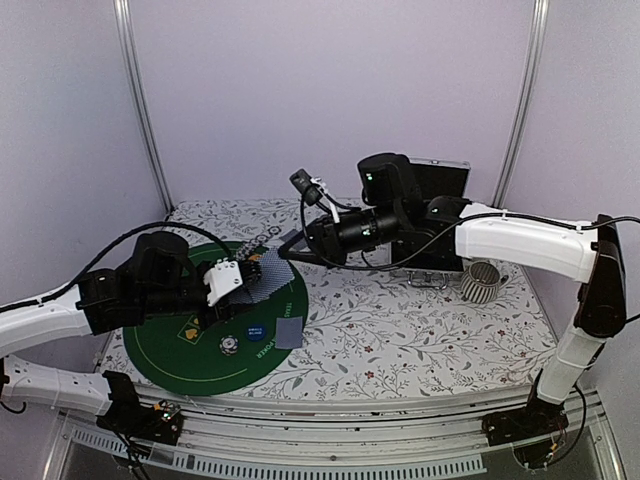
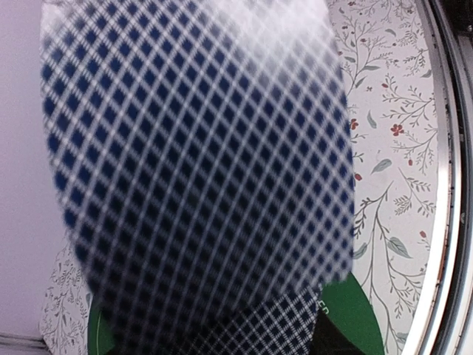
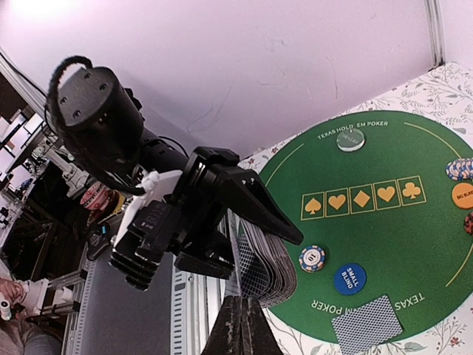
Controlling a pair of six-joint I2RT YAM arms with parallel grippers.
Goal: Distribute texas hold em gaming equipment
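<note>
The deck of cards (image 3: 275,268), blue check-backed, is pinched upright in my left gripper. My right gripper is shut on a single card (image 2: 199,148), which shows nearly edge-on in the right wrist view and fills much of the left wrist view. That card stands up past the deck; whether its lower part still touches the deck cannot be told. In the top view both grippers meet above the right part of the round green poker mat (image 1: 190,372). A dealt card (image 3: 367,325) lies face down at the mat's edge.
On the mat lie a blue small blind disc (image 3: 349,279), a 10 chip (image 3: 312,258), a clear dealer disc (image 3: 350,138) and an orange big blind disc (image 3: 463,195). An open case (image 1: 437,180) and a striped cup (image 1: 481,283) stand at back right. The front right table is clear.
</note>
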